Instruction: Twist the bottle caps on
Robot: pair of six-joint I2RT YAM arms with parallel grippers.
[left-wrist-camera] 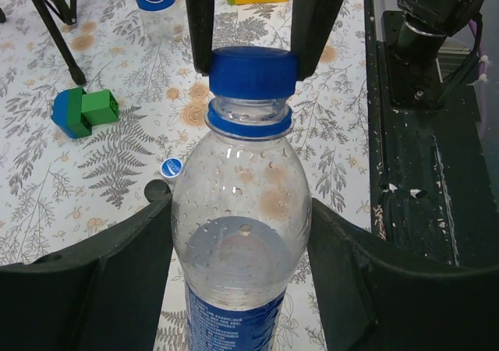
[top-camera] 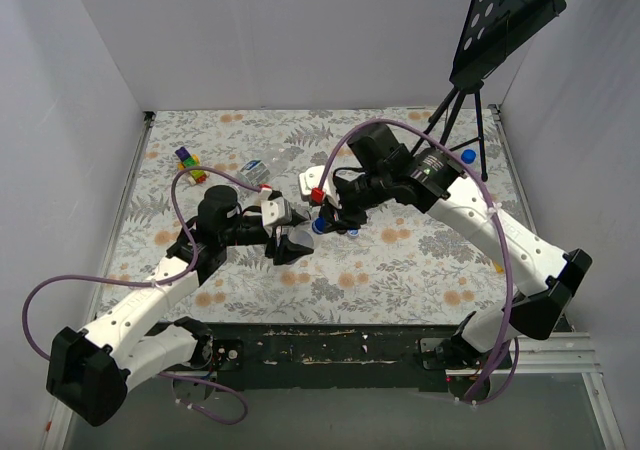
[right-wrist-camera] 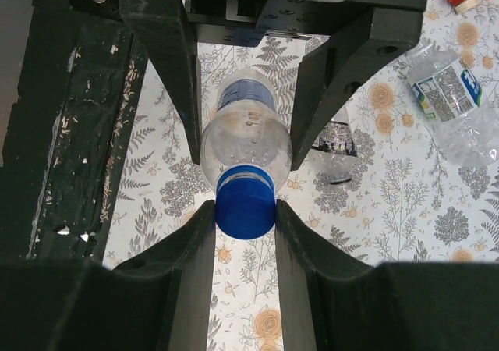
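A clear plastic bottle with a blue label and neck ring is gripped round its sides by my left gripper, whose fingers press it from both sides in the left wrist view. Over its mouth sits a blue cap, looking level and resting on the neck, with the ring below it. My right gripper is shut on that cap. In the right wrist view the cap is seen end-on, with the bottle behind it. How far the threads engage is hidden.
A labelled clear bottle lies on the patterned table, another near it. Loose caps, green blocks and an upright blue-capped bottle stand beyond. A black tripod stand rises at back right.
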